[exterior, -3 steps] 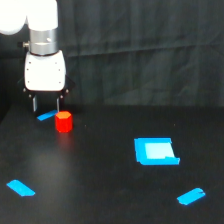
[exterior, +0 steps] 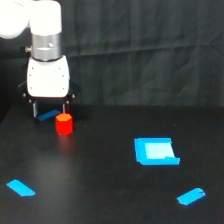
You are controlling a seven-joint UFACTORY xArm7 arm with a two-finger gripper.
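My gripper [exterior: 50,107] hangs at the back left of the dark table, pointing down, its two dark fingers spread apart. Nothing shows held between them. A small red block [exterior: 64,125] stands on the table just in front of the right finger; in this view their outlines come close, and I cannot tell whether they touch. Low behind the block, under the gap between the fingers, lies a small blue strip [exterior: 48,115], with its right end near the block.
A blue tray-like piece with a white middle [exterior: 158,151] lies right of centre. Flat blue pieces lie at the front left [exterior: 21,188] and front right [exterior: 190,197]. The table's centre is clear; a dark curtain [exterior: 140,50] hangs behind.
The gripper has come slightly lower and to the right, and its fingers look wider apart. The red block appears a little nearer the camera. The blue pieces have not moved.
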